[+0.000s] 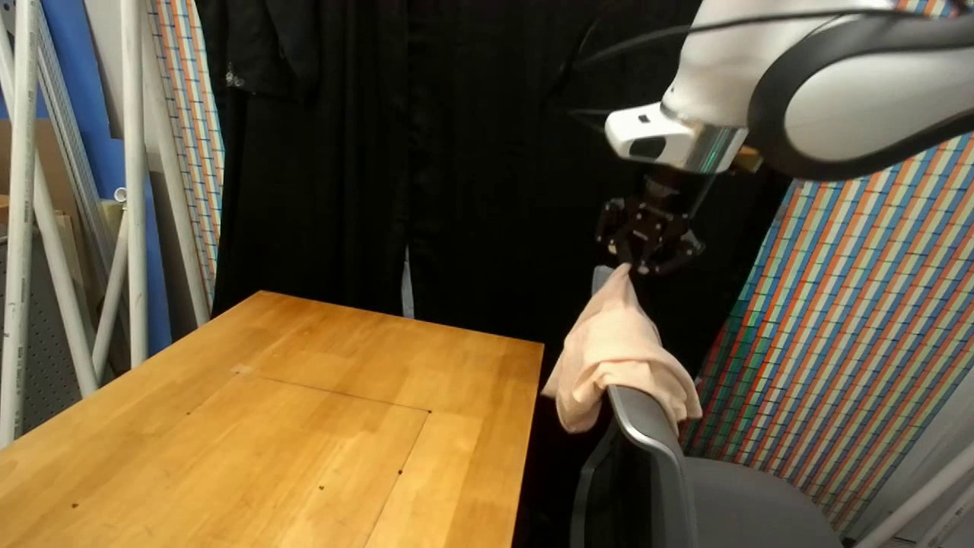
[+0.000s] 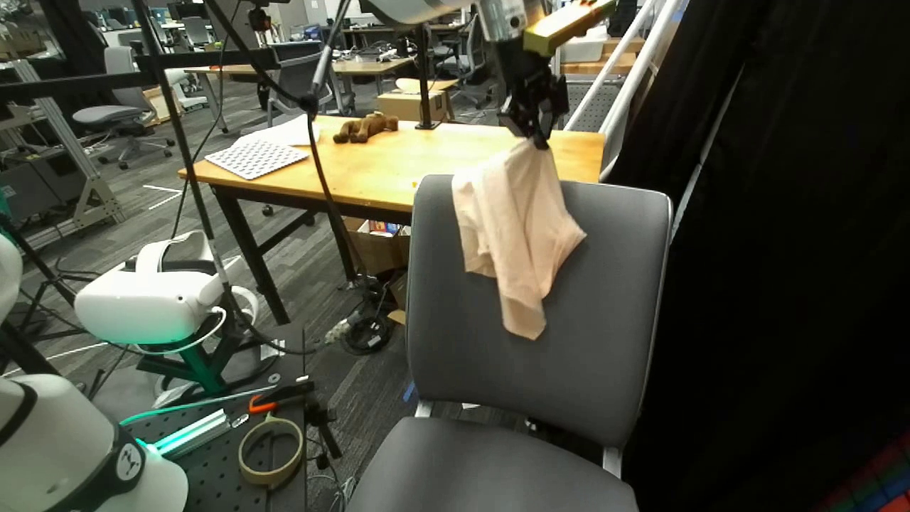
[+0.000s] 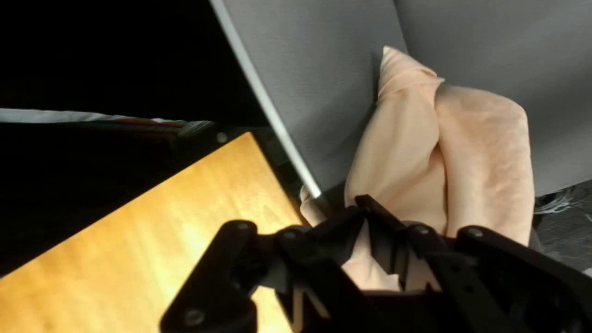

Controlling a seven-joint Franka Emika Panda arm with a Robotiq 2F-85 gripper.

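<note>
A peach cloth [image 1: 621, 352] drapes over the top of a grey chair's backrest [image 2: 614, 256], with one part of it pulled up into a peak. At that peak my gripper [image 1: 632, 265] is shut on the cloth, above the backrest's top edge. From the chair's front, the cloth [image 2: 512, 230] hangs down the backrest in folds, and the gripper [image 2: 539, 144] pinches its upper end. In the wrist view the gripper's fingers [image 3: 383, 213] meet over the cloth [image 3: 405, 144], whose lower portion lies against the grey upholstery.
A wooden table [image 1: 365, 411] stands behind the chair, its top bare in the first exterior view. On its far side are a brown plush toy [image 2: 367, 127] and a white perforated sheet [image 2: 256, 158]. A black curtain [image 2: 793, 256] hangs beside the chair.
</note>
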